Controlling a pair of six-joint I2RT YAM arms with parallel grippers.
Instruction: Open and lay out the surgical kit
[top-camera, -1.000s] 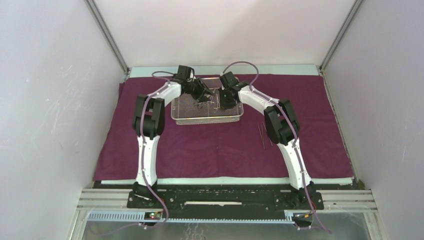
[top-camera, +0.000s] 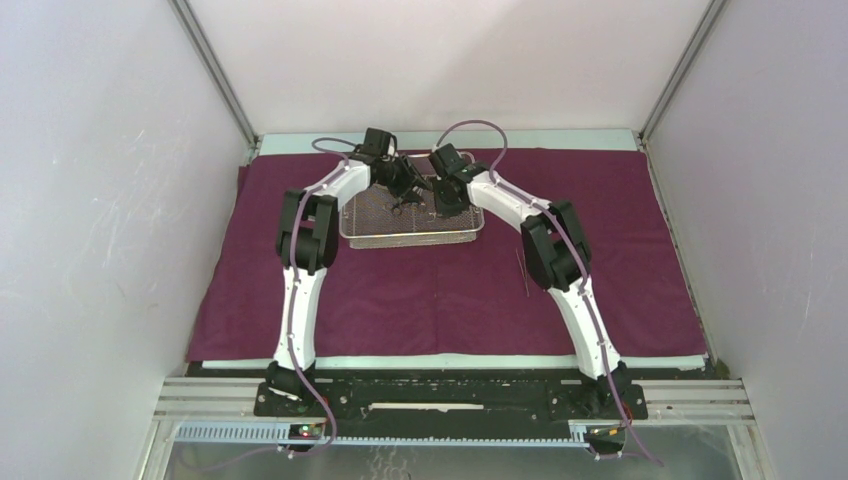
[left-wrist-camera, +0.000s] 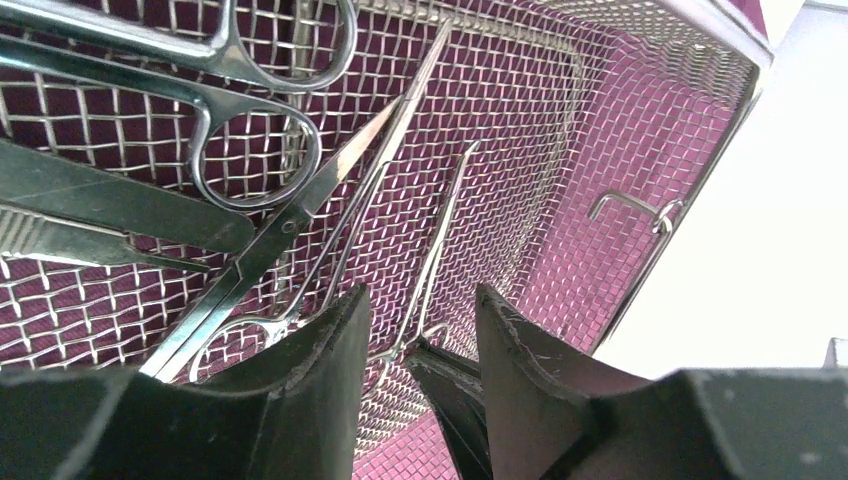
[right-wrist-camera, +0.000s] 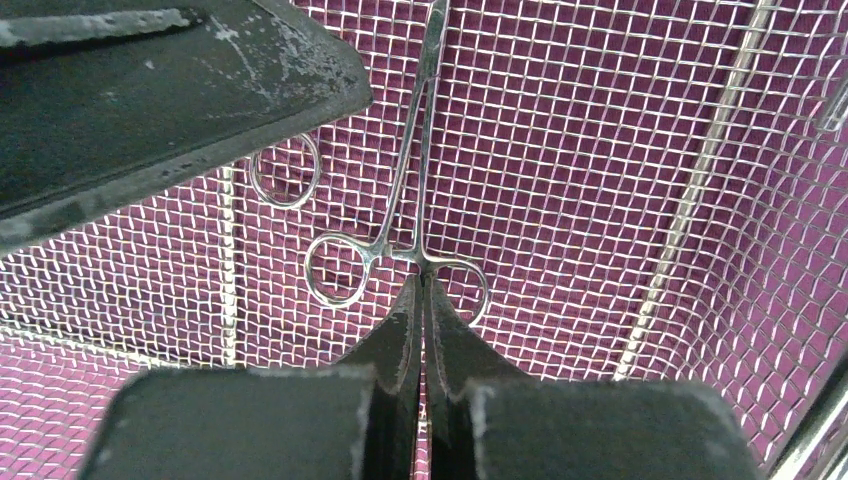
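Note:
The wire-mesh basket (top-camera: 413, 241) holds several metal instruments. My left gripper is part open over it, with nothing clearly held between its fingers. In the left wrist view, dark ring-handled scissors (left-wrist-camera: 310, 150), tweezers (left-wrist-camera: 110, 215) and a slim clamp (left-wrist-camera: 385, 180) lie to the left. Another slim clamp (left-wrist-camera: 440, 245) lies near the middle, with the other arm's dark fingertip at its rings. My right gripper is shut, its tips against a ring of a silver clamp (right-wrist-camera: 425, 150). Whether ring metal is pinched between them, I cannot tell.
Both grippers are close together, the left one's dark finger (right-wrist-camera: 200, 110) filling the upper left of the right wrist view. Thin instruments (top-camera: 523, 273) lie on the maroon cloth (top-camera: 430, 300) right of the basket. The cloth in front is clear.
The right gripper has moved slightly left over the basket. Earlier, the left gripper shifted a little to the right, and the basket edged slightly left.

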